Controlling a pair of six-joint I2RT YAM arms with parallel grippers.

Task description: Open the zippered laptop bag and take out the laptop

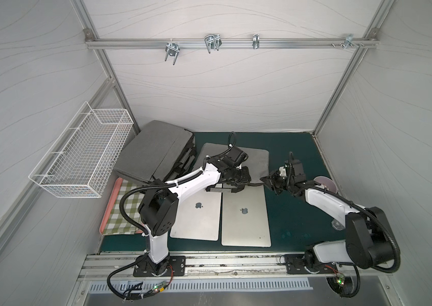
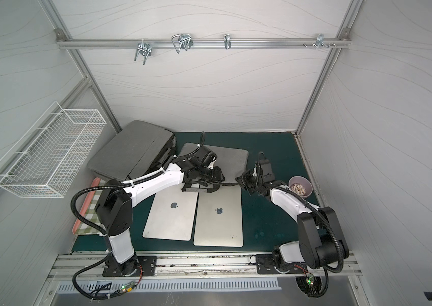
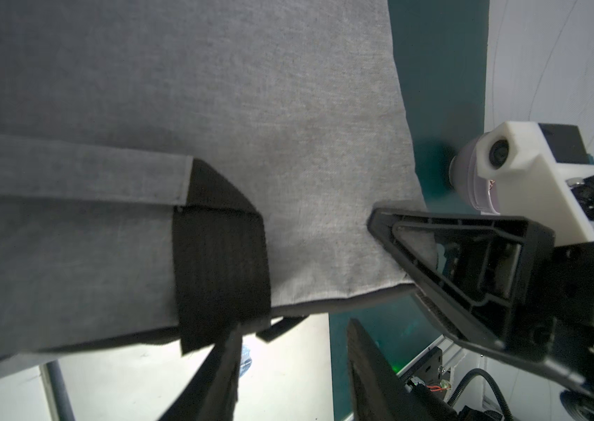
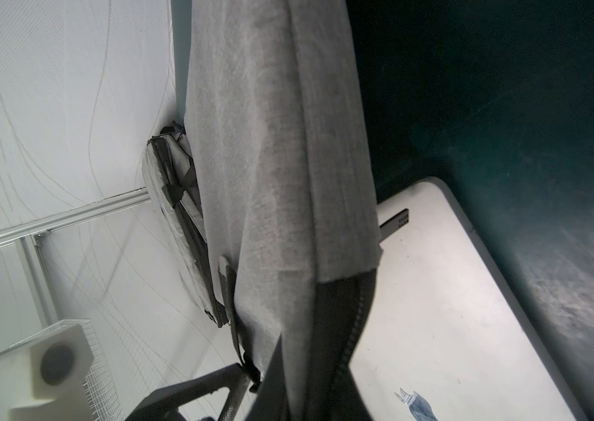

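Observation:
A flat grey zippered bag point(image 1: 256, 160) lies behind two silver laptops, its zipper edge toward me. My right gripper is shut on the bag's front right corner, beside the zipper point(image 4: 356, 322). Over the front edge, my left gripper stands open, fingers apart, with nothing held between them. A black strap point(image 3: 219, 266) folds over the bag's edge just left of those fingers. One laptop point(image 1: 244, 219) lies right in front of the bag, and a second laptop point(image 1: 195, 221) lies to its left. The zipper pull cannot be made out.
A large grey case point(image 1: 154, 148) stands at the back left, with a checked cloth point(image 1: 126, 204) in front. A white wire basket point(image 1: 88, 153) hangs on the left wall. At right sits a pink bowl point(image 2: 300, 186). Green table is bare behind the right arm.

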